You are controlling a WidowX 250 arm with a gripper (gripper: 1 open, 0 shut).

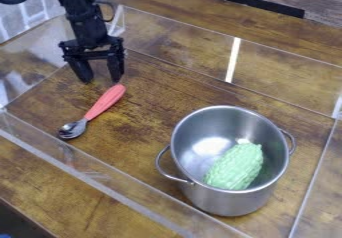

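My black gripper (98,68) hangs at the upper left, open, its fingers apart just above and left of a spoon with a red handle (106,101). The spoon lies diagonally on the wooden table, its metal bowl (72,130) toward the lower left and the handle end toward my fingers. At the lower right stands a steel pot (229,198) with a pale green corn-like object (235,167) lying inside it.
Bare wooden table (201,52) stretches across the back and middle. Clear plastic edging runs along the left side and lower left, and at the right. A white tape strip (234,59) lies at the back.
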